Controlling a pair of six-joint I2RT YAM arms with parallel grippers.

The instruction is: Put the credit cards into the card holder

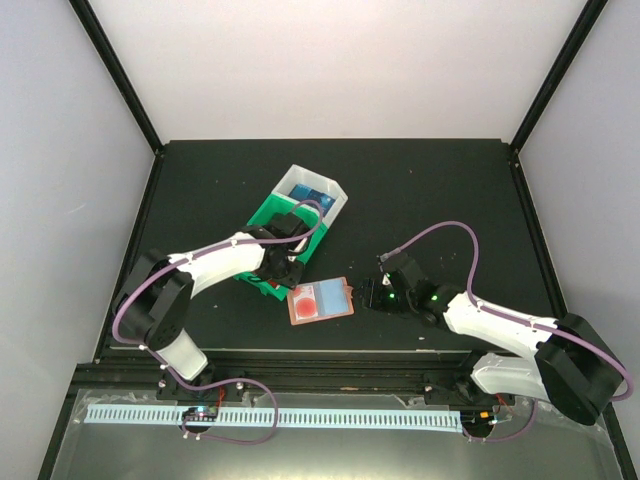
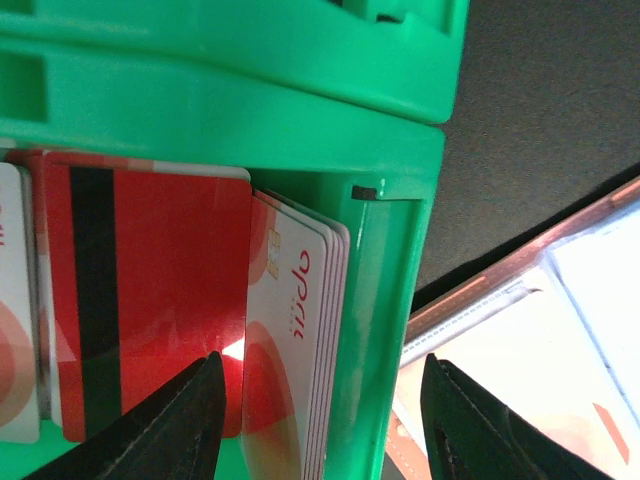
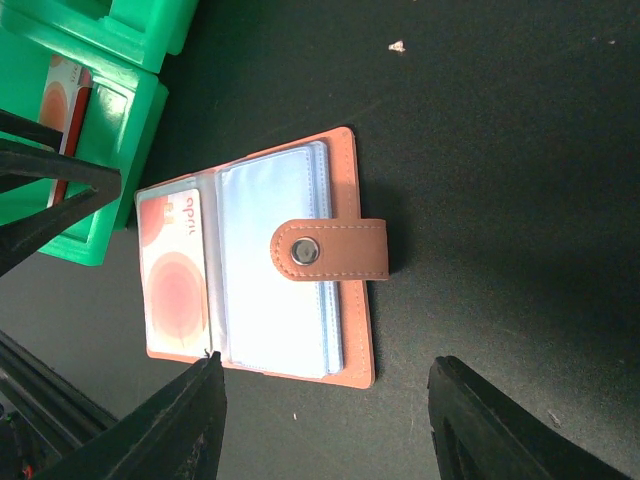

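White-and-orange credit cards (image 2: 285, 330) lean in a stack against the right wall of the green box (image 2: 385, 300). A red card (image 2: 160, 290) with a black stripe lies to their left. Over this box my left gripper is open, the white stack and the box wall showing between its fingers, neither clearly touched. The brown card holder (image 3: 345, 190) lies unfolded on the table, its clear sleeves (image 3: 270, 260) on one side and an orange-and-white card (image 3: 175, 270) in the other. My right gripper stands open at the holder's near right, empty.
A white container (image 1: 338, 191) with blue items adjoins the green box at its far end. The dark table (image 1: 430, 200) is clear to the right and behind the right arm. The left fingers (image 3: 60, 180) reach over the box's near end.
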